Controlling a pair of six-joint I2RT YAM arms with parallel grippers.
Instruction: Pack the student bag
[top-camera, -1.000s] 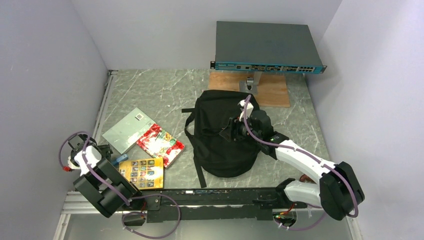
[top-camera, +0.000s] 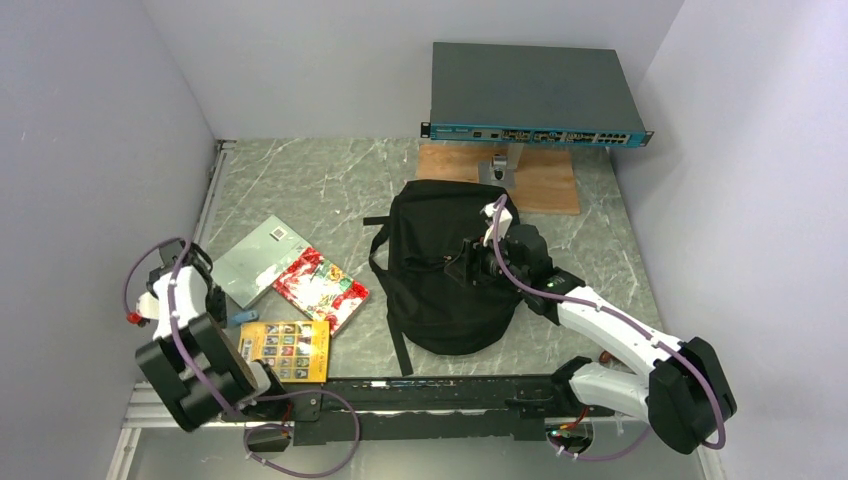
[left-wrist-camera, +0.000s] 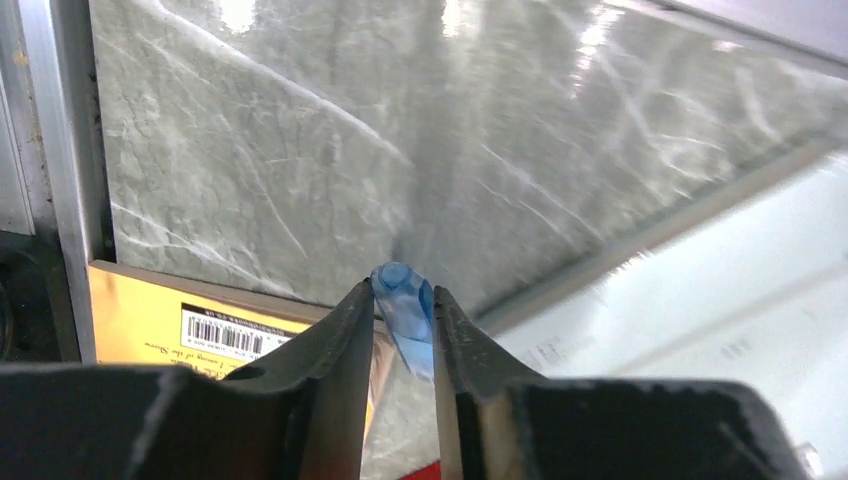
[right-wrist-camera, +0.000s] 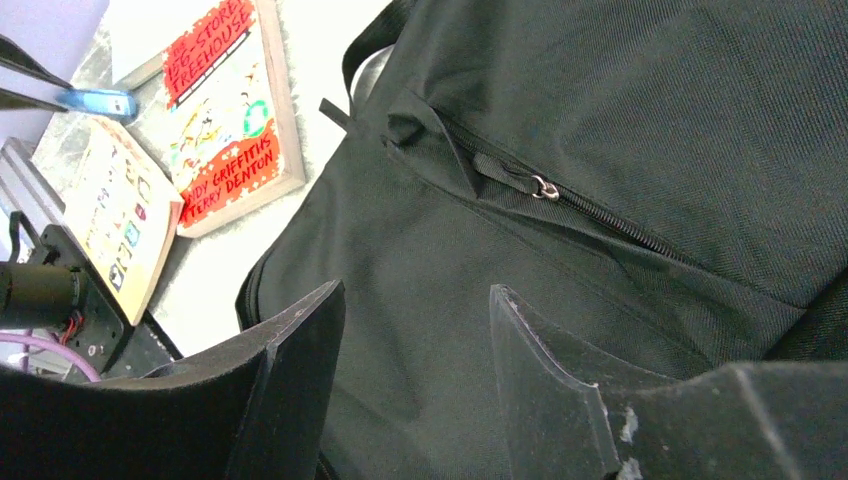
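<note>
A black bag (top-camera: 425, 310) lies flat in the middle; its zip (right-wrist-camera: 620, 228) shows in the right wrist view. Over it my right gripper is open and empty. At the far left, my left gripper has its fingertips on either side of a small blue object (left-wrist-camera: 405, 315); whether they grip it firmly is unclear. The same blue object (right-wrist-camera: 98, 102) shows at those fingertips in the right wrist view. Beside it lie a yellow book (top-camera: 285, 350), a red-and-white book (top-camera: 322, 288) and a pale grey-green book (top-camera: 260, 260).
A large dark network box (top-camera: 530, 90) stands over a wooden board (top-camera: 550, 185) at the back right. Bag straps (top-camera: 398, 340) trail on the bag's left side. Grey marbled table (top-camera: 310, 180) is free at the back left.
The left arm has shifted about at the left edge, its gripper now slightly farther back and right, near the blue object. The right arm has barely moved; books and bag look the same.
</note>
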